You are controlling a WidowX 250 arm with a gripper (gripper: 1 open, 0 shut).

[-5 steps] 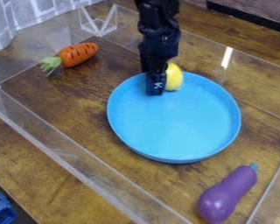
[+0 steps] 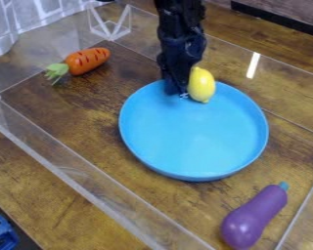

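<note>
A black robot gripper (image 2: 184, 76) reaches down from the top centre to the back rim of a blue plate (image 2: 188, 132). A yellow object (image 2: 201, 86), perhaps a toy lemon or pepper, is beside the fingers on their right, at the plate's back edge. Whether the gripper holds it or how far its fingers stand apart is hard to see in the dark shapes.
An orange toy carrot (image 2: 86, 61) lies at the back left. A purple toy eggplant (image 2: 254, 217) lies at the front right. Clear plastic walls border the wooden surface (image 2: 62, 122) on the left.
The gripper has shifted slightly over the last second, and more of the yellow object shows to its right. The plate has moved very slightly.
</note>
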